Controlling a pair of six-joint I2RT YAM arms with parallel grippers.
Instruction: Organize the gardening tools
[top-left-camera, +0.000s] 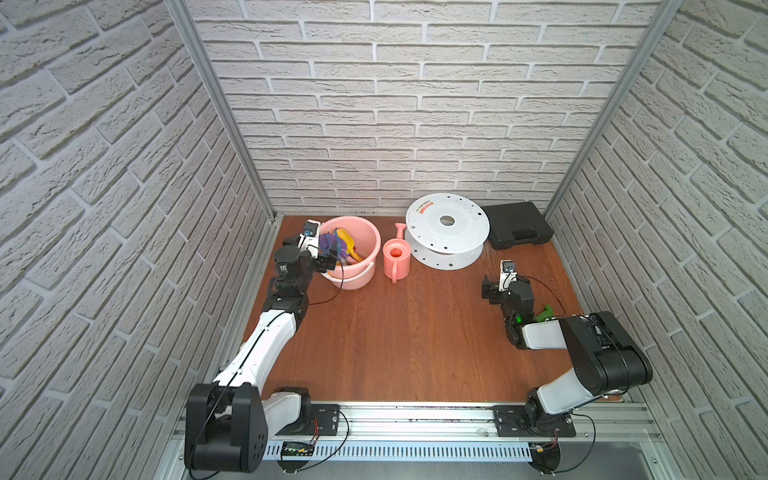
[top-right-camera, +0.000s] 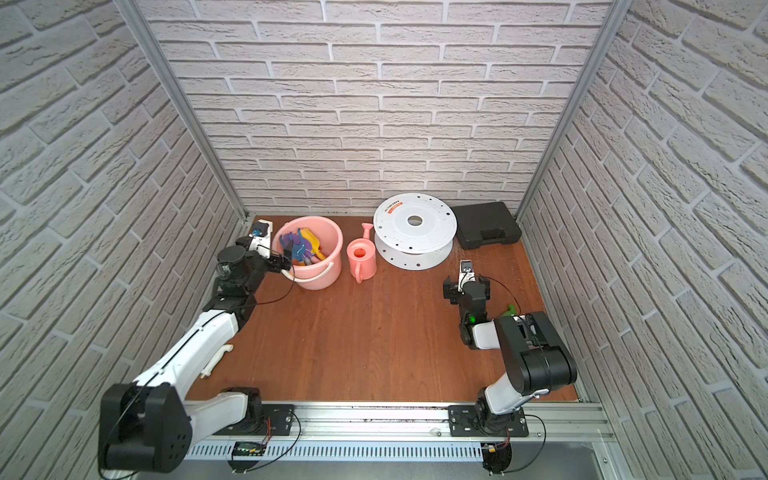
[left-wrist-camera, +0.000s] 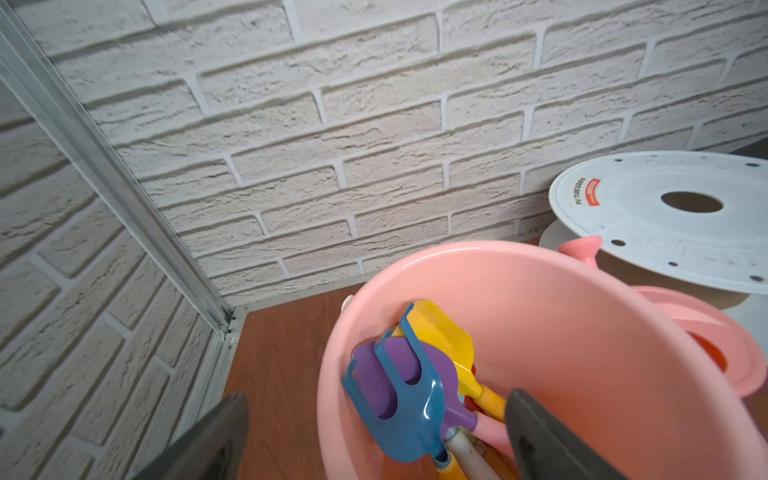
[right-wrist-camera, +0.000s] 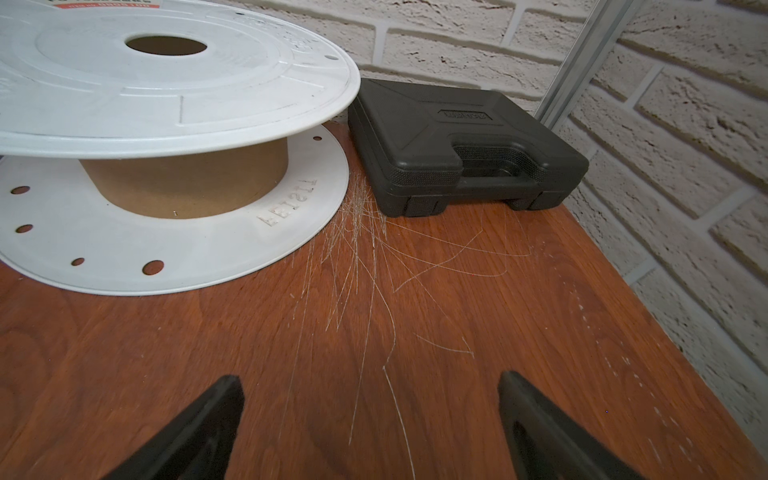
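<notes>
A pink bucket (left-wrist-camera: 576, 336) at the back left holds several toy tools: a blue rake (left-wrist-camera: 408, 408), a purple shovel (left-wrist-camera: 372, 376), a yellow shovel (left-wrist-camera: 444, 340) and handles beneath. My left gripper is open at the bucket's near left rim, its fingers either side of the view, the tools ahead between them. My right gripper stands open over bare wood on the right, holding nothing. A pink watering can (top-left-camera: 397, 264) stands right of the bucket.
A white spool (top-left-camera: 448, 209) and black case (top-left-camera: 508, 216) fill the back right. A small green object (top-right-camera: 510, 310) lies behind the right arm. The table's middle and front are clear except for a white object at the front left.
</notes>
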